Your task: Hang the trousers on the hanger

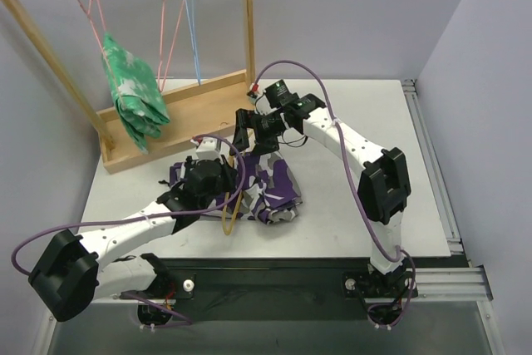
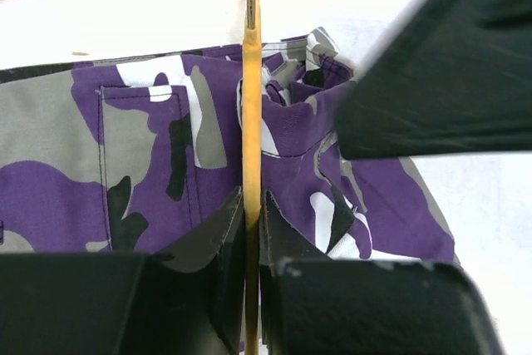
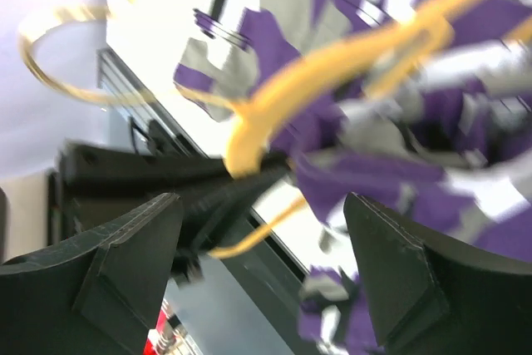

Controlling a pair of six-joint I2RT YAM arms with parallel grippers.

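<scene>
The camouflage trousers, purple, grey and white [image 1: 278, 189], lie bunched on the white table below both arms. A yellow hanger [image 1: 227, 224] is clamped in my left gripper, whose fingers meet on either side of its bar. In the left wrist view, trouser fabric [image 2: 141, 147] spreads behind the bar. My right gripper stands open over the trousers. The right wrist view shows the yellow hanger [image 3: 332, 64] and the black left gripper close by, with blurred purple fabric [image 3: 374, 172] beyond its fingers. Arms and grippers cover part of the trousers in the top view.
A wooden rack [image 1: 199, 107] stands at the back left. A green patterned garment [image 1: 133, 89] hangs there beside empty pink hangers [image 1: 173, 31] and a blue hanger [image 1: 192, 22]. Clear white table [image 1: 374, 114] lies to the right.
</scene>
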